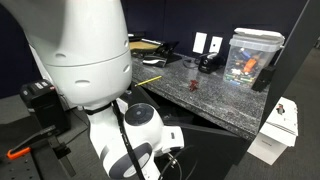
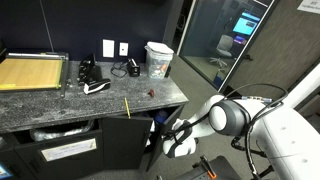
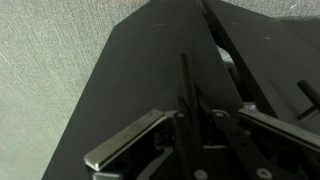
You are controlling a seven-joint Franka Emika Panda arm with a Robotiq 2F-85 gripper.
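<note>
In the wrist view, a dark cabinet door (image 3: 125, 75) fills the middle. A slim black bar handle (image 3: 186, 72) runs down to my gripper, whose fingers are closed around its near end. The contact itself is dark and hard to make out. From the side, a dark door (image 2: 125, 145) stands below the counter, beside the white arm (image 2: 205, 125). My arm hides the fingers in the first exterior view.
A second dark panel with its own bar handle (image 3: 312, 96) lies to the right. Above is the granite counter (image 1: 205, 95), bearing a clear tub (image 1: 250, 55) of coloured items. A white box (image 1: 275, 130) stands right of the cabinet.
</note>
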